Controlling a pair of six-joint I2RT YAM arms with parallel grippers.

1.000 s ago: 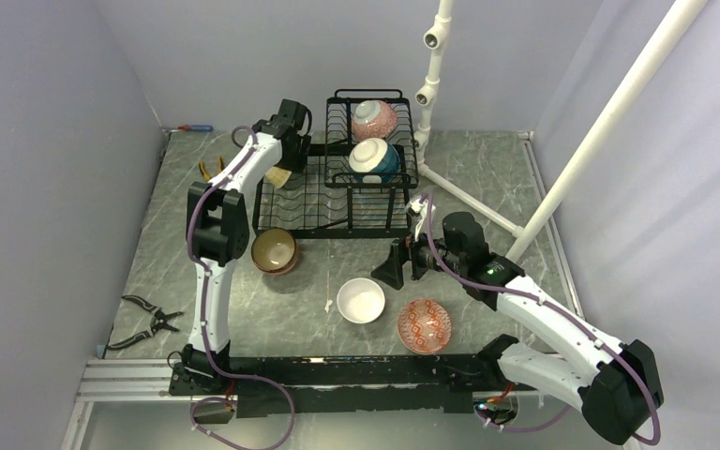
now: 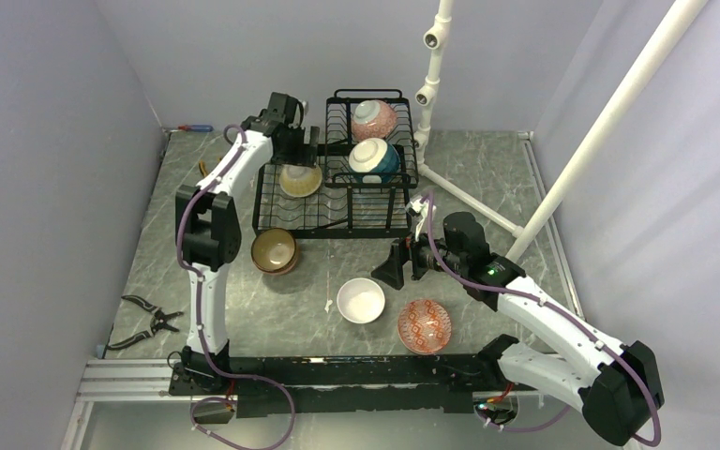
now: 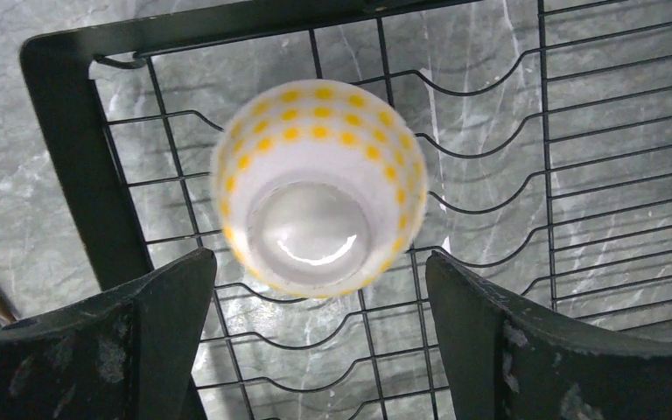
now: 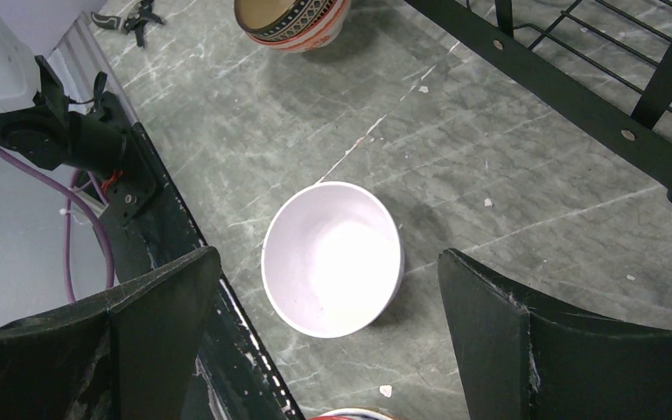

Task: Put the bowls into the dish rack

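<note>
The white bowl with yellow suns (image 3: 319, 188) rests base-up in the back left part of the lower dish rack (image 2: 314, 232). Around it but apart from it, my left gripper is open. A pink bowl (image 2: 373, 120) and a blue-and-white bowl (image 2: 382, 161) lie overturned on the upper tier. On the table, a brown bowl (image 2: 275, 250) is stacked in another bowl. Beneath my open right gripper sits a plain white bowl (image 4: 332, 260), not touching the fingers. The red patterned bowl (image 2: 424, 326) stands upright at the front.
Pliers (image 2: 153, 321) lie at the front left, and a screwdriver (image 2: 195, 127) at the back left. A white pole (image 2: 609, 122) rises over the right side. The lower rack's middle and right front are bare wire.
That bowl has gone from tilted to base-up on the wires. The right arm is still.
</note>
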